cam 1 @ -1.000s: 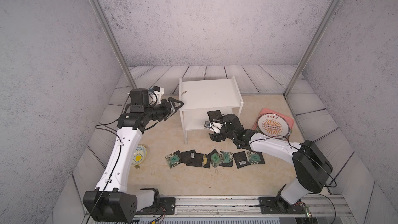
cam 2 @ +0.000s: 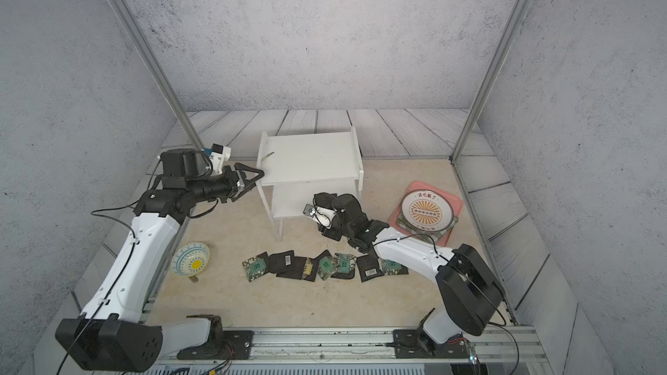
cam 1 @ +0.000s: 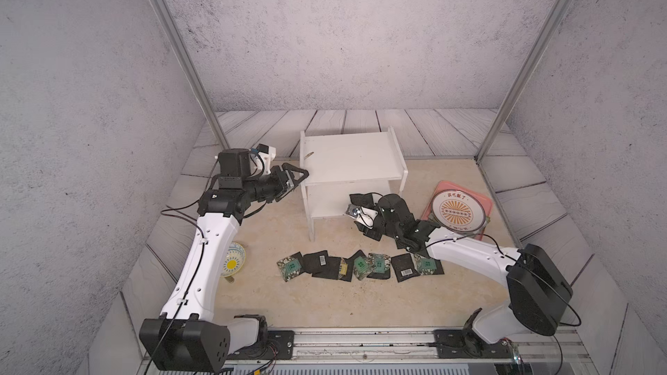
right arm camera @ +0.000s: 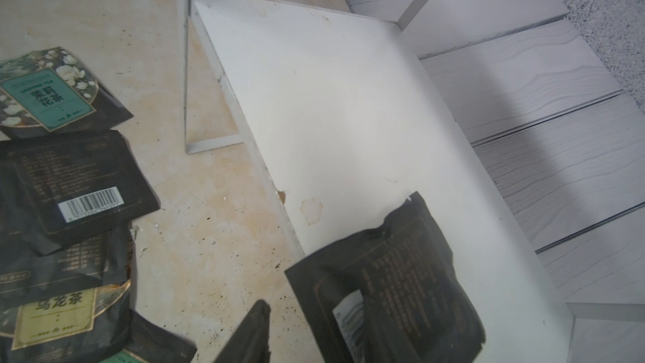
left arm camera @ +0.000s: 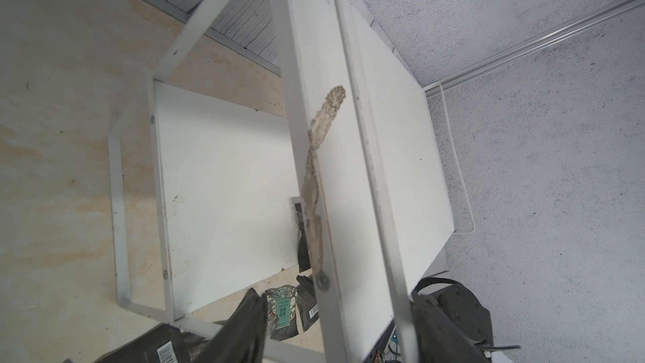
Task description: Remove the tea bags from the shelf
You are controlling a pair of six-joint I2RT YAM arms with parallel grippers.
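Observation:
The white two-tier shelf [cam 1: 354,156] stands at the back of the table. On its lower tier [right arm camera: 322,114], at the front edge, lies a black tea bag [right arm camera: 410,262], barcode side up. My right gripper is part open there; one finger [right arm camera: 379,336] overlaps the bag in view, the other is off its left edge. Contact is hard to tell. My left gripper has its fingers apart on either side of the upper tier's side panel [left arm camera: 312,154]. Several tea bags [cam 2: 326,266] form a row on the table before the shelf.
A patterned bowl [cam 2: 190,259] sits at the left. To the right, a round plate [cam 1: 458,209] rests on a pink tray [cam 1: 444,186]. The table's front strip [cam 1: 333,305] is clear, and the upper tier is bare.
My right gripper has shifted slightly to the right and toward the front. The black tea bag beside it has also moved a little that way. The left arm is almost unmoved.

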